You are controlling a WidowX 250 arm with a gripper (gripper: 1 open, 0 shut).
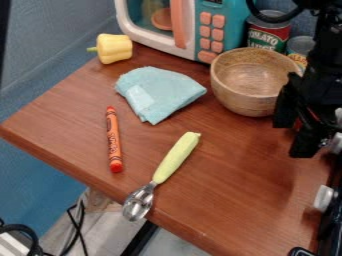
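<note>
The black gripper [305, 130] is low at the right edge of the table, just right of and in front of the wooden bowl [247, 95], partly hiding something reddish behind it. Whether its fingers are open or shut is unclear. A light blue cloth [159, 93], an orange crayon [114, 138] and a spoon [164, 170] with a pale yellow handle lie on the wooden table [214, 200].
A toy microwave [181, 25] stands at the back, with a tomato can [269, 32] and another can beside it. A yellow pepper [111, 48] is at the back left. The front right of the table is clear.
</note>
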